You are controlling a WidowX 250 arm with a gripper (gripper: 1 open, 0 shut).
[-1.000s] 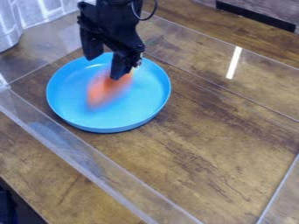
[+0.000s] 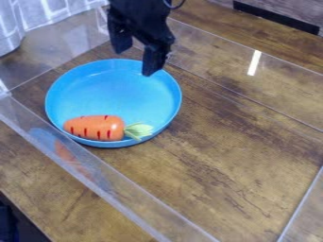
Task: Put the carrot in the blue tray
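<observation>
The orange toy carrot (image 2: 93, 127) with green leaves lies on its side inside the round blue tray (image 2: 106, 87), against the rim nearest the camera. Its leafy end points right. Over the far rim of the tray hangs my black gripper (image 2: 138, 59), its two fingers spread apart and empty. A clear gap separates the gripper from the carrot.
A clear low wall (image 2: 108, 180) runs diagonally close by the tray's near left side. Bare wooden table (image 2: 233, 132) stretches out to the right. At the top left corner stands a whitish see-through object (image 2: 19, 14).
The carrot went from a blur below the gripper to resting at the tray's near rim. My gripper has since risen and moved away toward the back right. The tray shifted slightly left.
</observation>
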